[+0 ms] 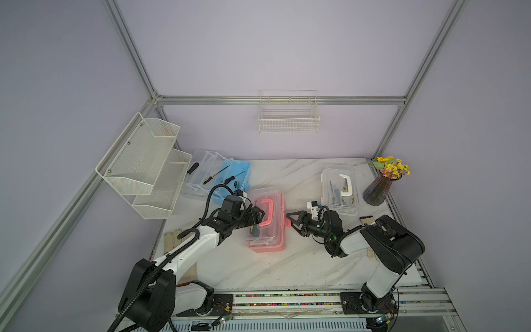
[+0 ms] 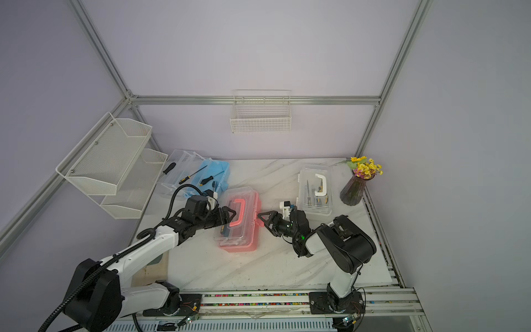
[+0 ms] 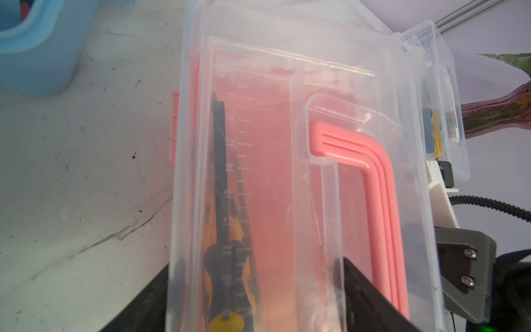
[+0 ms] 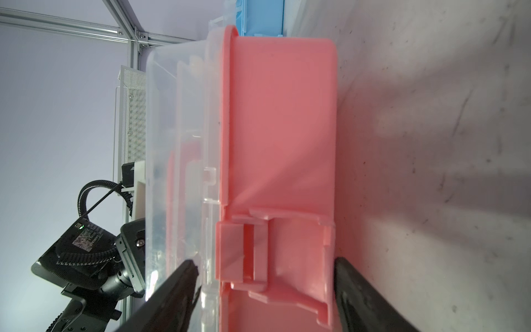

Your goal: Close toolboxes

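Observation:
The pink toolbox (image 1: 265, 243) lies mid-table, its clear lid (image 3: 265, 72) down over a pink handle (image 3: 381, 199) and tools. My left gripper (image 1: 255, 217) is shut on the lid, pressed on top from the left; its dark fingers show through the plastic in the left wrist view. My right gripper is open at the box's right side, its fingers either side of the pink latch (image 4: 276, 260). A blue toolbox (image 1: 237, 171) stands open at the back left with screwdrivers. A clear toolbox (image 1: 337, 182) with a white handle lies closed at the back right.
A vase of flowers (image 1: 376, 191) stands at the right edge. White wire shelves (image 1: 138, 155) hang on the left. Beige objects lie under both arms at the table's sides. The front and back middle of the table are clear.

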